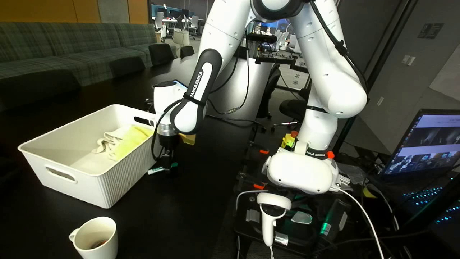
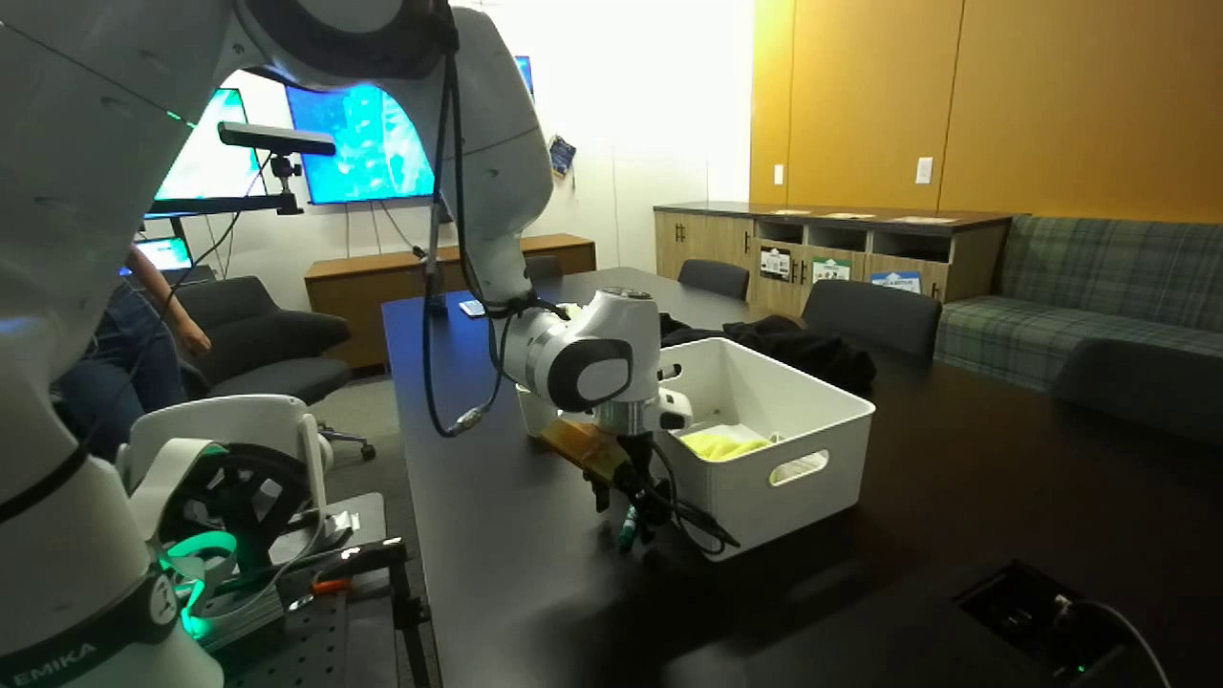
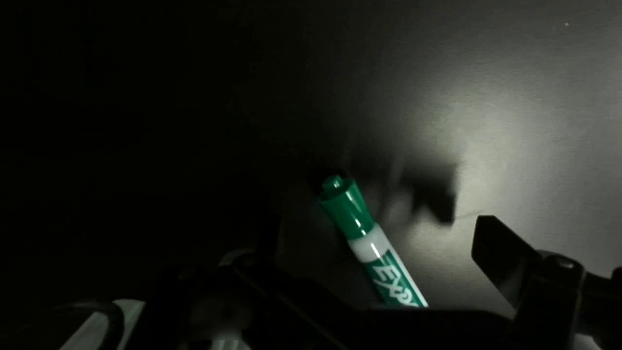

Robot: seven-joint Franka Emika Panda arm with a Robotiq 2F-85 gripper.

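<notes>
A green-capped white Expo marker (image 3: 368, 245) lies on the dark table, running diagonally in the wrist view, its lower end hidden behind the gripper's body. My gripper is open just above it; the marker shows in the gap between the fingers, nearer the dim left one, while the right finger (image 3: 500, 251) stands clear of it. From exterior view 1, the marker (image 1: 156, 170) is beside the white bin (image 1: 107, 190), partly covered by the gripper (image 1: 166, 167). Exterior view 2 shows the marker (image 2: 628, 529) under the hand.
Inside the bin are a yellow cloth (image 1: 131, 140) and a pale cloth (image 1: 107, 142). The bin's wall rises close beside my gripper. A white mug (image 1: 99, 237) stands near the front of the table. Bare tabletop (image 1: 194, 203) stretches toward the robot's base.
</notes>
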